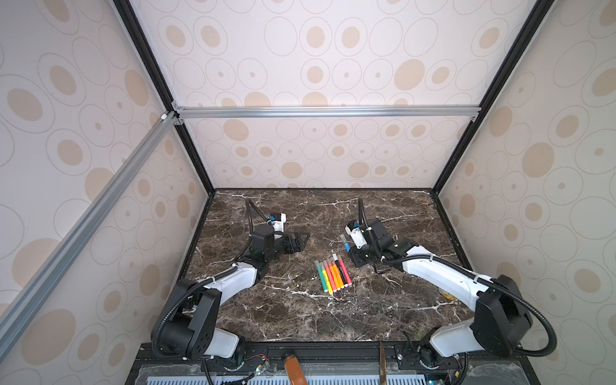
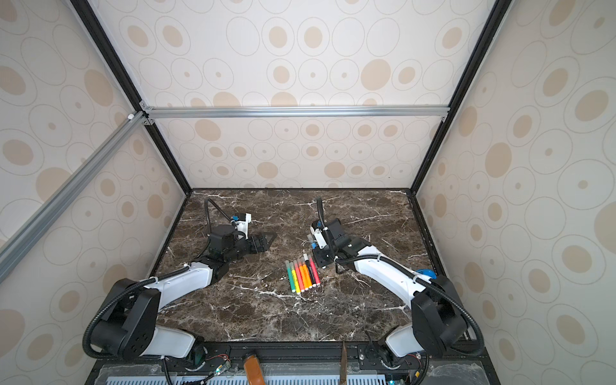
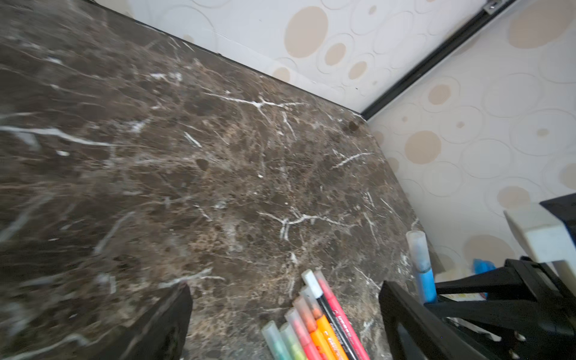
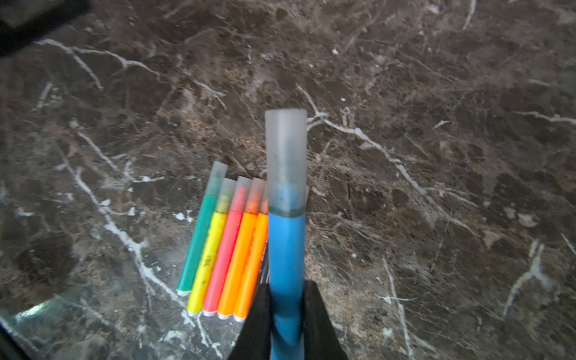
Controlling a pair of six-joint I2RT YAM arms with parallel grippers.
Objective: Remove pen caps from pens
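Note:
A blue pen (image 4: 286, 252) with a frosted, see-through cap (image 4: 286, 150) on its end is gripped by my right gripper, held up off the table with the cap pointing away from the fingers. My left gripper is open and empty, to the left of that pen; the pen's capped end (image 3: 420, 258) shows right of its fingers (image 3: 414, 324). On the table a row of capped pens lies side by side: green (image 4: 198, 246), yellow (image 4: 208, 261), pink (image 4: 225, 261), two orange (image 4: 238, 264), black (image 1: 342, 269) and a red-pink one (image 1: 345, 272).
The dark marble table (image 1: 308, 211) is bare behind the row and in front of it. A blue round object (image 2: 426, 274) stands at the table's right edge, partly behind the right arm. Patterned walls close in the sides and back.

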